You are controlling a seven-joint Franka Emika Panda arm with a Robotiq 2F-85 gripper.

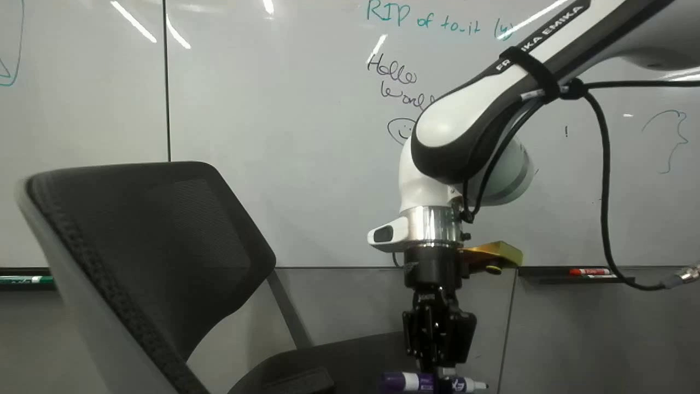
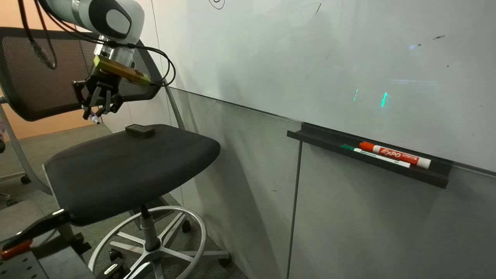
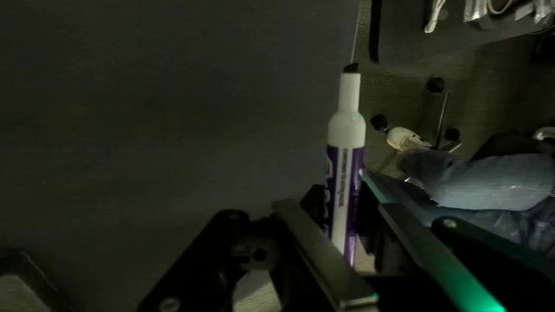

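Observation:
A purple and white marker [image 1: 408, 382] is held crosswise at the bottom of exterior view 1, its dark tip pointing right. My gripper [image 1: 436, 377] is shut on it. Seen from the wrist, the marker [image 3: 344, 171] stands between the two fingers, uncapped tip outward, while its rear end is hidden by the gripper. In exterior view 2 the gripper [image 2: 100, 114] hangs above the chair seat [image 2: 130, 167], clear of it, with the marker's tip slanting down.
On the seat lies a dark eraser-like block [image 2: 140, 130]. The chair back [image 1: 157, 243] rises left of the arm. A whiteboard [image 1: 282, 131] with writing fills the background. Its tray [image 2: 321, 135] holds a red marker [image 2: 395, 154] and a green-capped one [image 2: 379, 157].

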